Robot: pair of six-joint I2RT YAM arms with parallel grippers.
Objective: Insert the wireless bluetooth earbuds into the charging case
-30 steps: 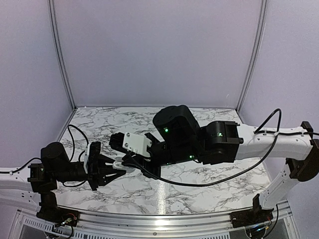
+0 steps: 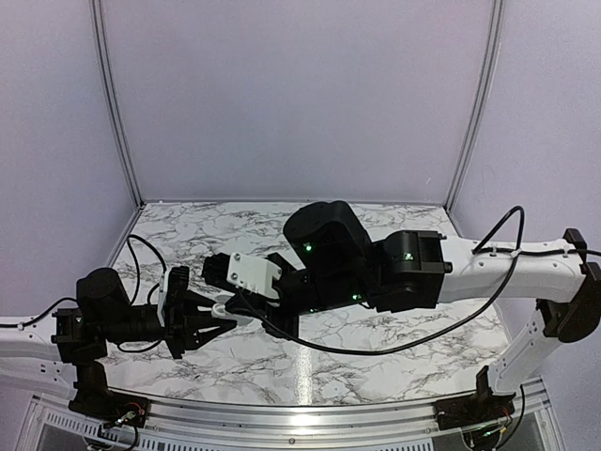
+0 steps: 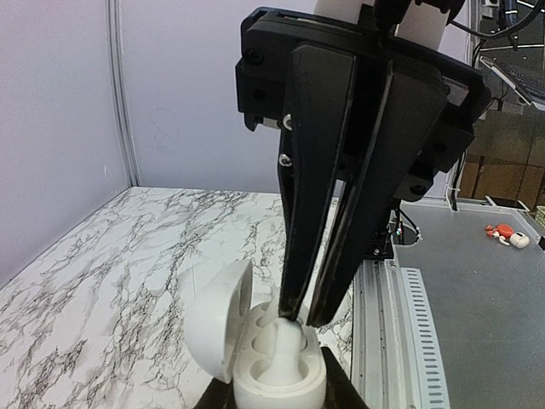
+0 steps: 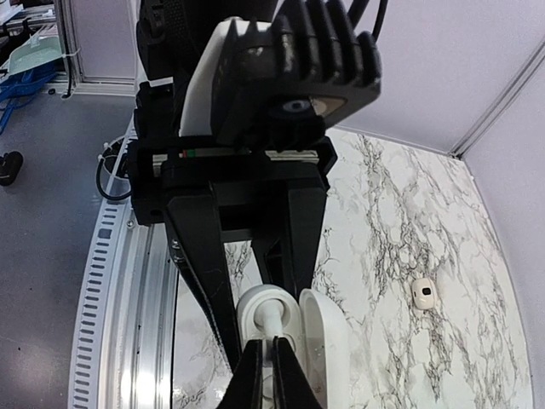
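Note:
My left gripper is shut on the white charging case, whose lid stands open. A white earbud sits in the near well of the case, its stem pointing up; the right wrist view shows the same earbud from the other side. Right at the stem's end are the fingertips of my right gripper, a narrow gap between them. Whether they still touch the stem cannot be made out. Shadow and fingers partly cover the second well, so its content is unclear.
On the marble table lies a small white square piece with a dark spot. An orange and white object rests beyond the metal rail. Much of the tabletop is bare.
The right arm has shifted very slightly to the left in the top view. My left arm and the case have stayed in place.

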